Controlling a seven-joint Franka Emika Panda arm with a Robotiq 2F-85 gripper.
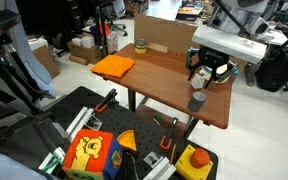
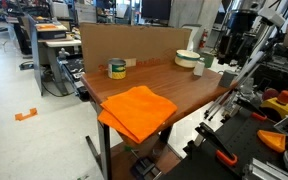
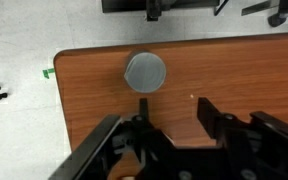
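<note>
A grey cup (image 1: 197, 101) stands on the wooden table near its right front edge. The wrist view shows this cup (image 3: 145, 72) as a round grey disc, ahead of the fingertips and clear of them. Above and behind it, my gripper has its fingers apart with nothing held between them. From exterior view 2 the cup (image 2: 227, 79) appears at the table's right end, below the gripper. A white cup (image 2: 199, 68) stands farther back; in exterior view 1 the gripper partly covers it.
An orange cloth (image 2: 138, 111) lies over the table's front-left corner, with a tin can (image 2: 117, 69) behind it. A green-rimmed white bowl (image 2: 187, 58) sits toward the back right. The middle of the table is bare.
</note>
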